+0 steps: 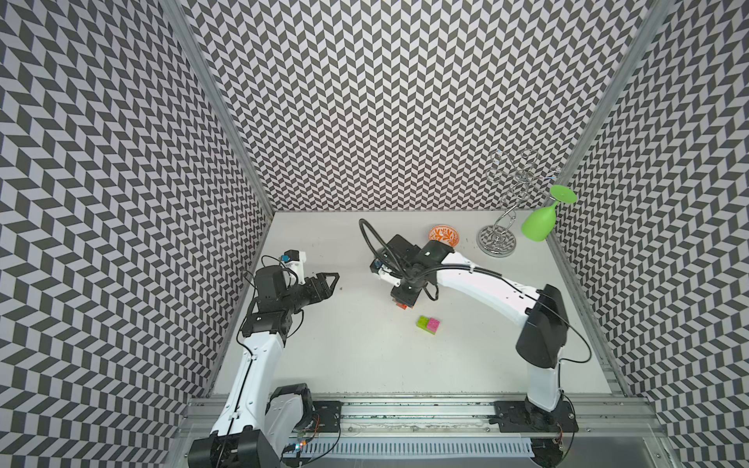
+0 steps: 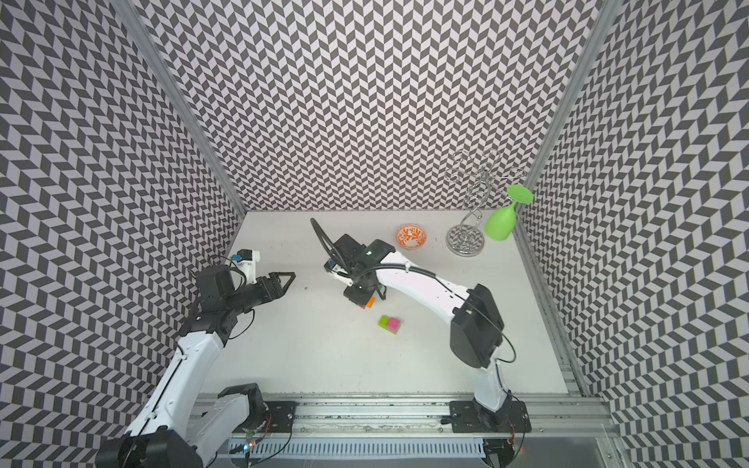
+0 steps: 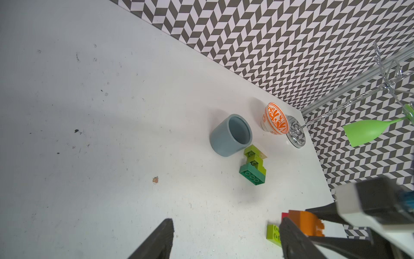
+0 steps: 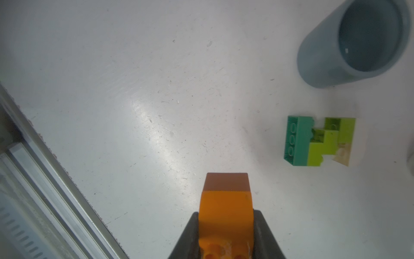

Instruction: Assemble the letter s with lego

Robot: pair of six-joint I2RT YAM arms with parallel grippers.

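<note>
My right gripper is shut on an orange brick [image 4: 226,207], held above the middle of the table. In the right wrist view a green brick cluster [image 4: 314,146], with a teal piece at its left, lies below the cup. A lime and pink brick pair [image 1: 427,324] lies nearer the front. My left gripper [image 1: 327,282] is raised at the table's left, its fingers apart and empty.
A grey-blue cup [image 3: 228,138] stands behind the bricks. An orange patterned bowl [image 1: 443,236] and a chrome stand [image 1: 496,241] with a green glass [image 1: 538,222] are at the back right. The left of the table [image 3: 107,151] is clear.
</note>
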